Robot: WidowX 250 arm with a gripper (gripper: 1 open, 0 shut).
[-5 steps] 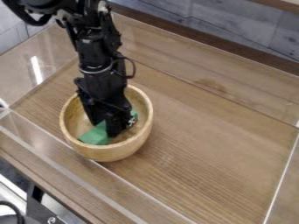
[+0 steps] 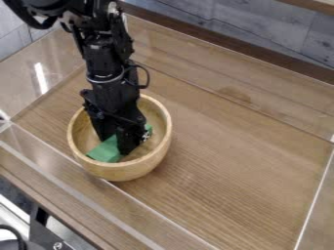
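A wooden bowl (image 2: 150, 163) sits on the table at the left of centre, with a green object (image 2: 107, 151) inside it. My black gripper (image 2: 124, 139) reaches down into the bowl over the green object. Its fingertips are dark and partly hidden, so what lies between them is hard to make out.
The wooden table (image 2: 241, 146) is bare to the right and behind the bowl. A pale wall (image 2: 248, 29) runs along the back right. The table's edge is at the lower left, with dark cables below it.
My gripper has shifted very slightly left within the bowl. The green object and the bowl stay almost in place.
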